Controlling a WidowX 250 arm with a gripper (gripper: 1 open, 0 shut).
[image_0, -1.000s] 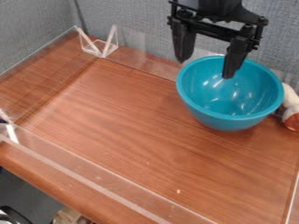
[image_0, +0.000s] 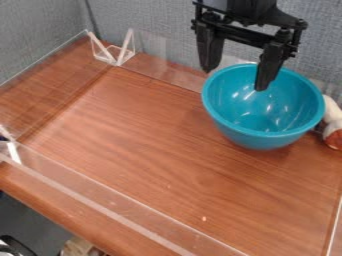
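My black gripper (image_0: 238, 62) hangs open at the top right, its fingers pointing down over the rear of a turquoise bowl (image_0: 251, 119). Nothing shows between the fingers. The bowl sits on the wooden table (image_0: 140, 170) at the back right. A pale object with a red-brown part (image_0: 334, 134) is beside the bowl at the right edge, partly out of view.
A clear plastic bracket (image_0: 111, 52) stands at the back left. Clear low walls edge the table, with grey padded walls behind. The left and middle of the table are bare.
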